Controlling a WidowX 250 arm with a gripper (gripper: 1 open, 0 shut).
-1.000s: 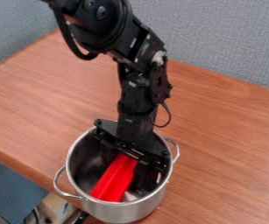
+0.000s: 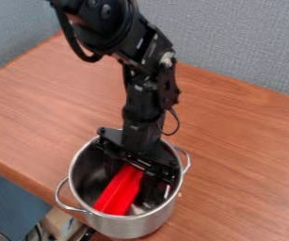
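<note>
A steel pot (image 2: 137,222) with two side handles stands at the near edge of the wooden table. Inside it lies a long red object (image 2: 117,195), tilted along the pot. My black gripper (image 2: 139,160) reaches down into the pot over the far end of the red object. Its fingertips are largely hidden, so I cannot see clearly what is between them.
The wooden table (image 2: 236,140) is clear behind the pot and to both sides. A grey textured wall stands at the back. At the lower left are a blue-grey surface and some dark hardware beyond the table's edge.
The upper part of my arm has shifted slightly to the left and up. The pot and red object have also shifted slightly to the left.
</note>
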